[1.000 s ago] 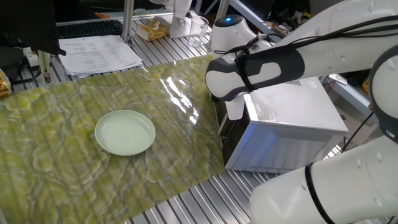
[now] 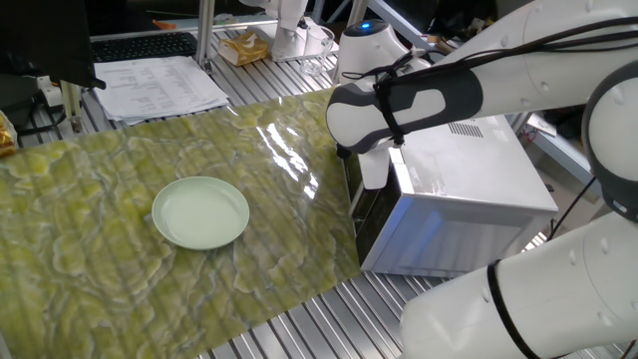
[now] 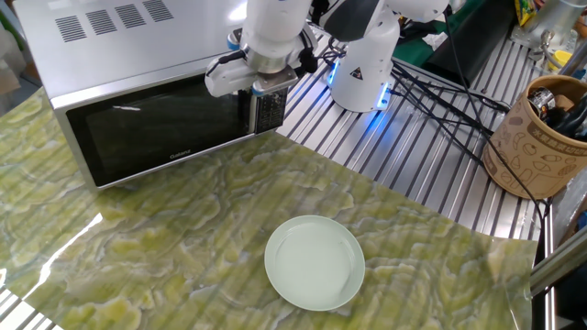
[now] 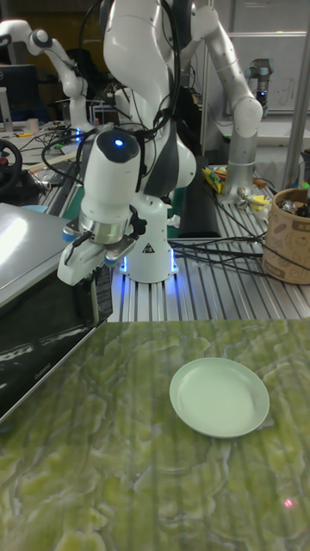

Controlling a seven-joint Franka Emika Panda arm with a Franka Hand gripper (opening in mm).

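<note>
A silver microwave [image 3: 151, 55] with a black front door [image 3: 170, 124] stands at the table's edge, its door looking shut. Its upright handle [image 3: 253, 114] is near the right end of the front. My gripper [image 3: 261, 93] is tilted at the top of that handle, close against the front; the view does not settle whether it touches. Its fingers are mostly hidden or too small to read, so their opening does not show. In exterior view 1 the gripper [image 2: 374, 172] overlaps the microwave's upper front edge. An empty pale green plate [image 2: 201, 212] lies flat on the green marbled mat.
The marbled mat [image 3: 193, 261] is clear around the plate. A brown patterned bucket of tools [image 3: 527, 151] stands on the slatted metal table, with cables running near it. Papers [image 2: 159, 88] and a keyboard [image 2: 145, 47] lie beyond the mat.
In exterior view 1, my wrist and gripper have shifted very slightly up and to the left in the last second. The plate and microwave have not visibly moved.
</note>
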